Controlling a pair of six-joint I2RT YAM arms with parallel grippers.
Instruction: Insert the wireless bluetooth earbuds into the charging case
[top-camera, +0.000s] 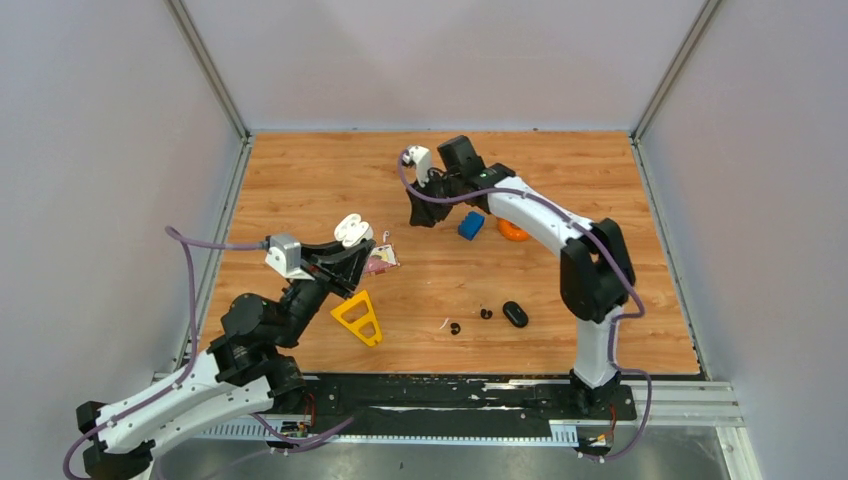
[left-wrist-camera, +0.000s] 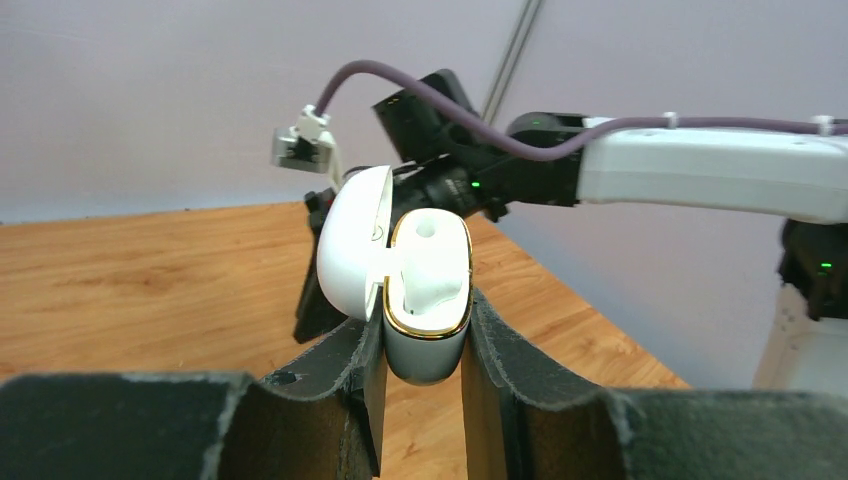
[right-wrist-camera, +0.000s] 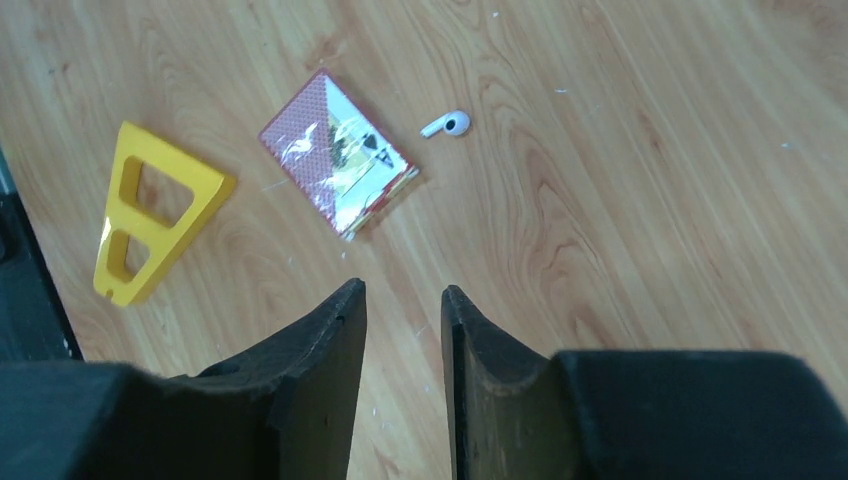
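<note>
The white charging case (left-wrist-camera: 428, 270) stands with its lid raised in my left gripper, which is shut on its lower body. In the top view this case (top-camera: 353, 231) is held over the left of the table. Whether its recesses hold an earbud, I cannot tell. One white earbud (right-wrist-camera: 455, 123) lies on the wood beside a card pack; from above, the same earbud (top-camera: 386, 237) looks tiny. My right gripper is open above the table, the space between its fingers empty, and the earbud lies beyond its tips.
Near the earbud are the card pack (right-wrist-camera: 340, 155) and a yellow triangular frame (right-wrist-camera: 160, 215). A blue block (top-camera: 471, 225) and an orange ring (top-camera: 512, 230) lie by the right arm. A black oval object (top-camera: 515, 314) rests nearer the front. The table's back is clear.
</note>
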